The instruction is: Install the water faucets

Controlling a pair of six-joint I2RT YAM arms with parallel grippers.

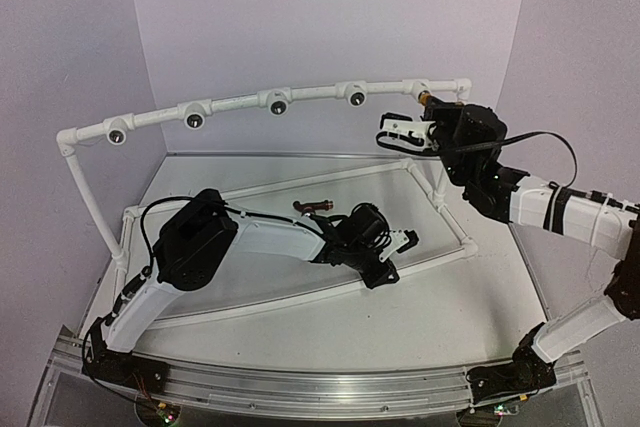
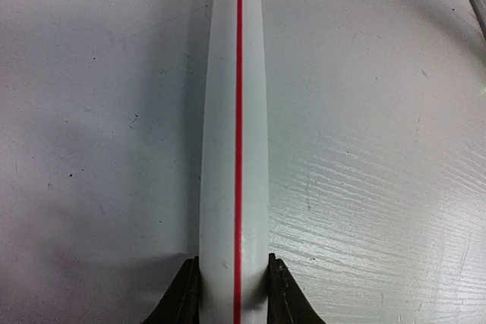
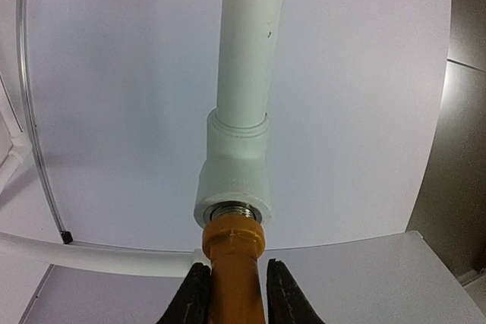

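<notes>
An orange-brown faucet (image 3: pixel 234 286) stands end-on at the threaded socket of the white tee (image 3: pixel 234 187), with a few metal threads showing between them. My right gripper is shut on its body, one finger close along each side. In the top view this faucet (image 1: pixel 424 98) is at the rightmost tee of the upper pipe (image 1: pixel 310 95), its far part hidden by the gripper. A white base pipe with a red stripe (image 2: pixel 234 149) lies between the fingers of my left gripper, which is shut on it. Another brown faucet (image 1: pixel 313 206) lies on the floor behind the left arm.
Several other tees along the upper pipe, such as the one at the left end (image 1: pixel 117 135), have empty dark sockets. White walls enclose the space. The floor (image 1: pixel 400 322) in front of the base pipe is clear.
</notes>
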